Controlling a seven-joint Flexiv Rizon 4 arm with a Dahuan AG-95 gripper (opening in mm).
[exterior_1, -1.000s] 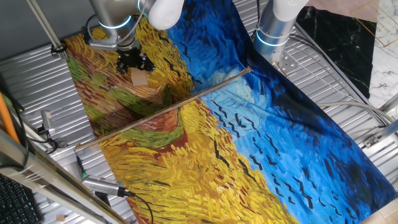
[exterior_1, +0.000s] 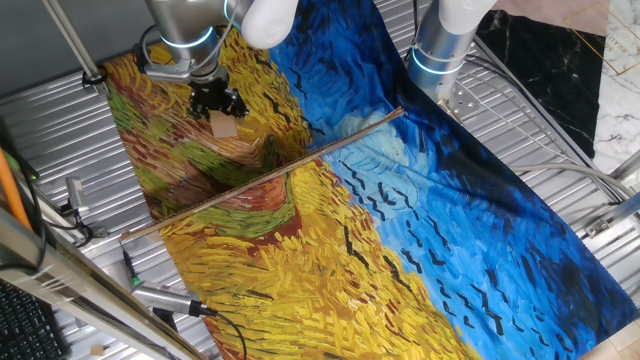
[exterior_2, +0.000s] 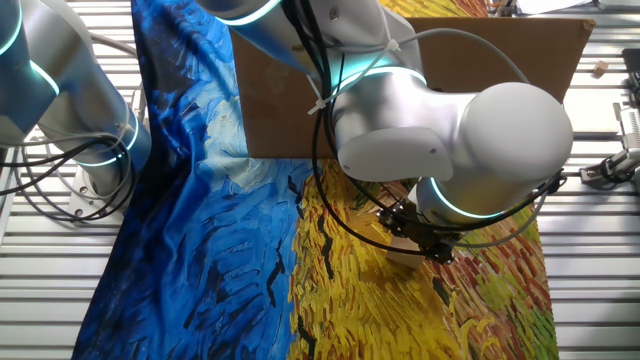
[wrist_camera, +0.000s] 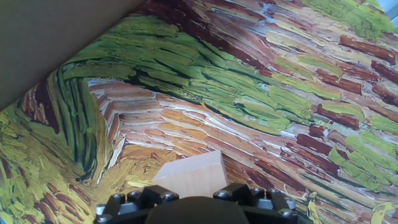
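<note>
A pale wooden block (exterior_1: 223, 125) shows at the tip of my gripper (exterior_1: 217, 104), over the yellow and brown part of the painted cloth. From the wrist, the block (wrist_camera: 194, 176) fills the space between the two black fingers and reaches out past both of them. These frames do not settle whether the fingers press on it or only stand around it. In the second exterior view the arm partly covers my gripper (exterior_2: 415, 228), and the block (exterior_2: 404, 254) peeks out beside it.
A brown cardboard panel (exterior_2: 275, 110) stands upright across the cloth (exterior_1: 330, 270), seen from above as a thin strip (exterior_1: 270, 175). The base of my own arm (exterior_1: 443, 50) is at the cloth's blue side. Slotted metal table (exterior_1: 60, 130) surrounds the cloth. Wide cloth lies bare beyond the panel.
The arm, block and panel look unmoved.
</note>
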